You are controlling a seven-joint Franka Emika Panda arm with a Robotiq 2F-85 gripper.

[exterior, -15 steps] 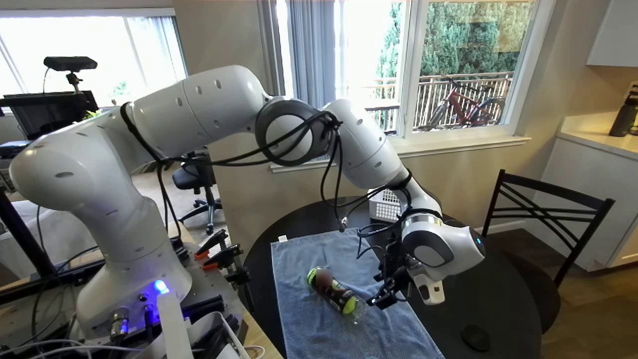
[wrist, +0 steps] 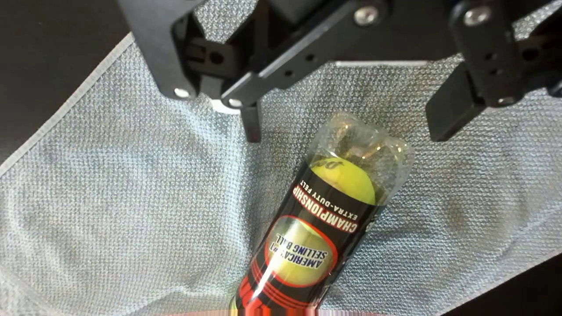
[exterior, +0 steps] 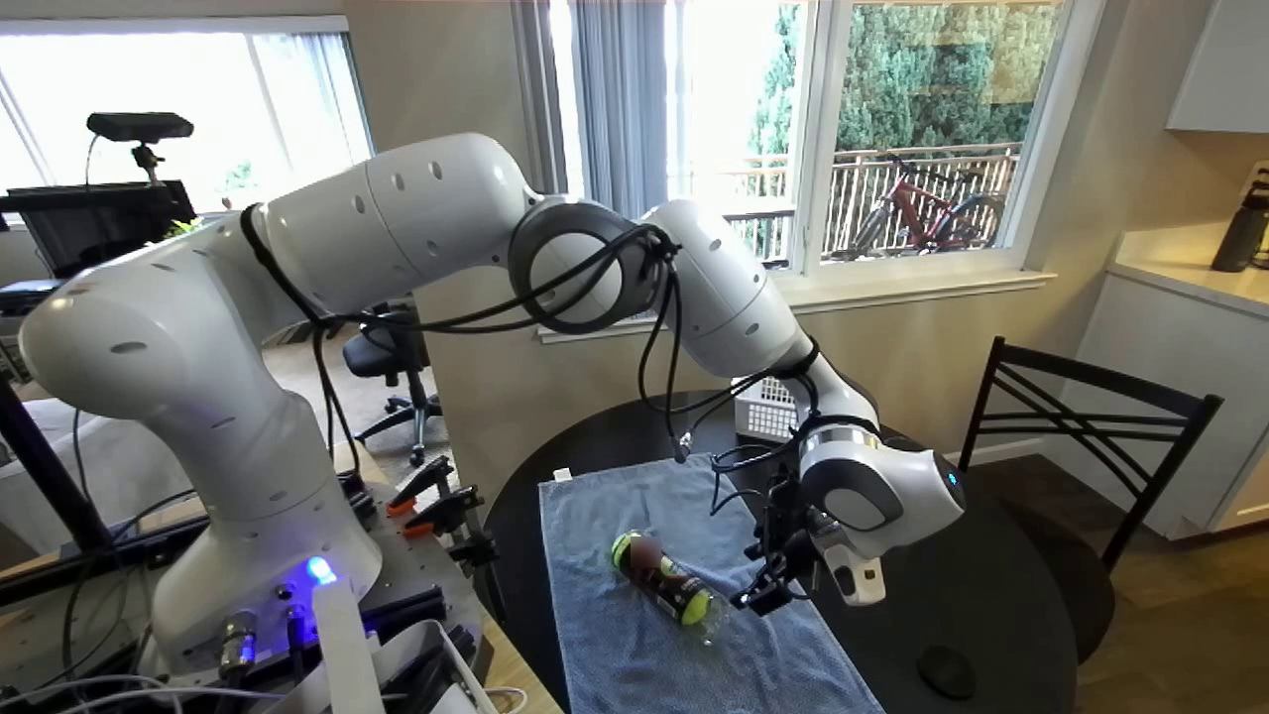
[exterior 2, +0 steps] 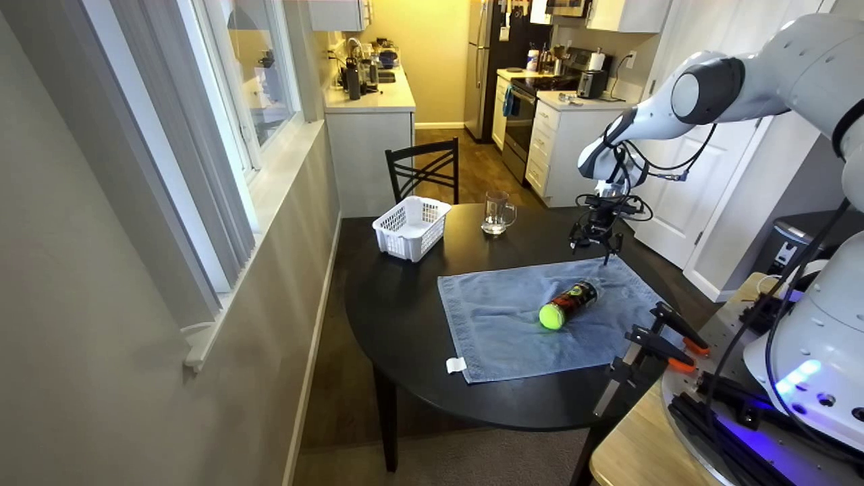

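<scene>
A clear tube of tennis balls [wrist: 300,247] with a black and red label lies on its side on the blue towel [exterior 2: 502,324]. Its clear, empty-looking end points toward my gripper, while a yellow-green ball shows at the other end in the second exterior view. My gripper is open, its two fingers [wrist: 253,122] wide apart. The tube's clear end shows directly between the fingertips, and the rest of the tube lies just beyond them. From the first exterior view, the gripper hangs above the towel's edge, apart from the tube [exterior: 661,579].
On the black round table [exterior 2: 405,332], a white basket [exterior 2: 411,227] and a glass mug [exterior 2: 497,214] stand beyond the towel. A dark round disc [exterior: 947,671] lies near the table's edge. Clamps [exterior 2: 640,348] sit near the robot base. Bare tabletop surrounds the towel.
</scene>
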